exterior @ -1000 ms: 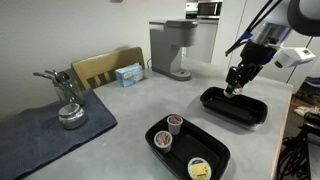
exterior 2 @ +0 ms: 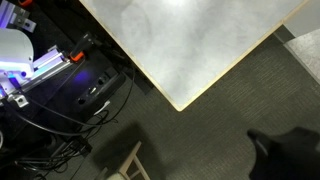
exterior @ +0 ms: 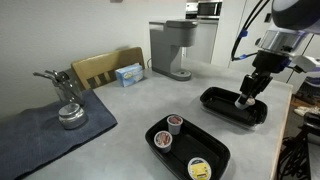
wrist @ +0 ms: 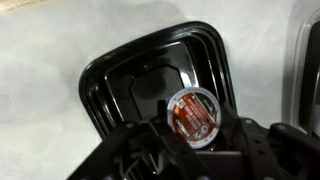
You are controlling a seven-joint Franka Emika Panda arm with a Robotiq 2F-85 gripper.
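Note:
In the wrist view a coffee pod (wrist: pixel 194 117) with a red and brown printed lid sits between the fingertips of my gripper, which is shut on it. Beneath it lies a black tray (wrist: pixel 100 80), empty where its floor shows. Exterior view 1 has the same pod (exterior: pixel 244 102) as a small white cup low over the far black tray (exterior: pixel 215 97), toward its right half. Whether the pod touches the tray floor I cannot tell.
A nearer black tray (exterior: pixel 182 157) holds two reddish-lidded pods (exterior: pixel 174 124) and a yellow-lidded pod (exterior: pixel 199 169). Behind stand a grey coffee machine (exterior: pixel 172 45) and a blue box (exterior: pixel 130 74). At left, a dark mat (exterior: pixel 50 135) carries metal utensils. Mid-table is clear.
The arm has carried the pod to the right and lower over the far tray. The nearer tray and its pods have not moved.

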